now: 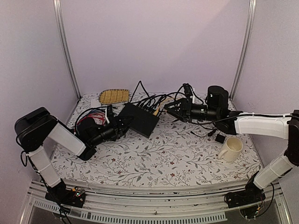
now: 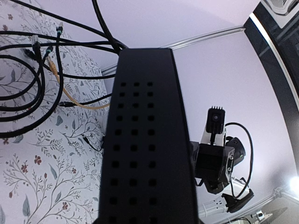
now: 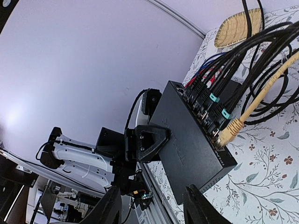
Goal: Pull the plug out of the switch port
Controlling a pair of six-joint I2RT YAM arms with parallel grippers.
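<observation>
The black switch [image 1: 144,122] hangs tilted above the table, with my left gripper [image 1: 125,123] shut on its left side. Its perforated edge fills the middle of the left wrist view and covers the fingers there. Along the port side, several black cable plugs [image 3: 212,109] and one yellow plug [image 3: 229,133] sit in the row, the yellow one nearest the end. My right gripper is open, off to the right of the switch, with nothing between its fingers. The yellow plug is close to those fingertips.
Black cables [image 2: 35,100] loop loosely over the table behind the switch. A wicker basket [image 1: 114,96] lies at the back left. A white mug [image 1: 231,149] and a black adapter [image 1: 220,138] stand at the right. The front of the patterned table [image 1: 159,163] is clear.
</observation>
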